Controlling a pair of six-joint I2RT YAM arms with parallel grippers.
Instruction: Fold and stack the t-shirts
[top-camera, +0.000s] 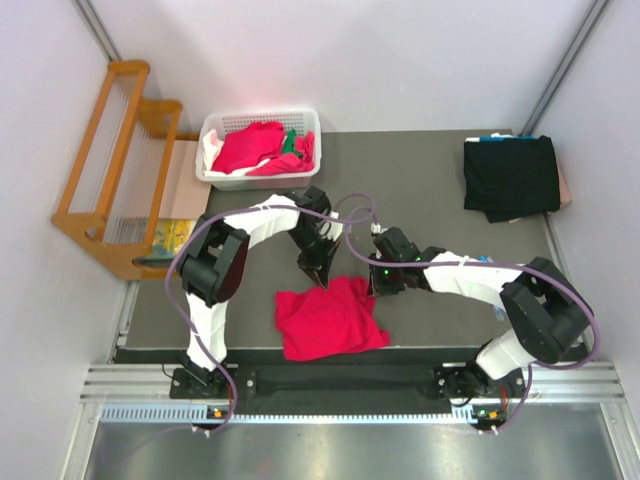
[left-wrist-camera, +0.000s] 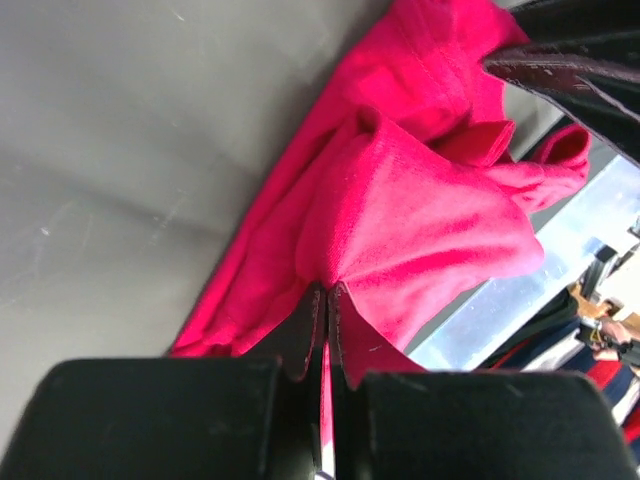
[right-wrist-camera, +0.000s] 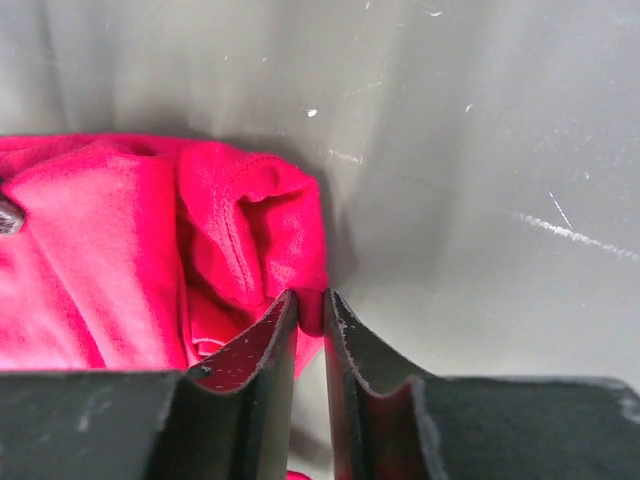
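A red t-shirt (top-camera: 332, 325) lies crumpled near the table's front edge, its upper edge bunched. My left gripper (top-camera: 324, 286) points down at its top edge; in the left wrist view its fingertips (left-wrist-camera: 318, 305) are together, with folds of red cloth gathering at them. At the shirt's upper right corner is my right gripper (top-camera: 371, 291). Red cloth fills the narrow gap between its fingertips in the right wrist view. How much fabric the left tips pinch is hidden.
A white basket (top-camera: 262, 183) of red, white and green clothes stands at the back. Folded dark shirts (top-camera: 511, 176) are stacked at the back right. A wooden rack (top-camera: 128, 165) occupies the left side. The table between the basket and the dark shirts is clear.
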